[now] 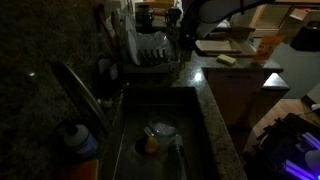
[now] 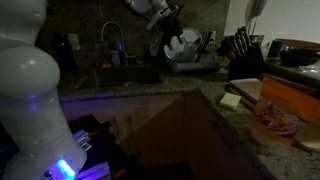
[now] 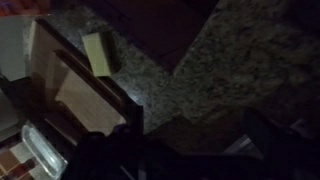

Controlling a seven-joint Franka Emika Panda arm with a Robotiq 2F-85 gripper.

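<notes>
My gripper is open in the wrist view; its dark fingers show at the lower edge and I make out nothing between them. Exterior view 2 has the gripper (image 2: 170, 24) high up by the dish rack (image 2: 188, 66), apart from the counter. A pale yellow sponge (image 3: 97, 54) lies on the speckled counter (image 3: 165, 95), beside a brown wooden board (image 3: 85, 92). In exterior view 1 the same sponge (image 1: 226, 60) is right of the rack. A yellowish round item (image 1: 151, 145) and a clear dish (image 1: 163, 130) sit in the sink (image 1: 133, 112).
A bottle (image 1: 76, 138) stands left of the sink, and a large dark round pan or lid (image 1: 78, 88) leans by the wall. An orange bag or container (image 2: 284, 105) occupies the right counter. Light is dim.
</notes>
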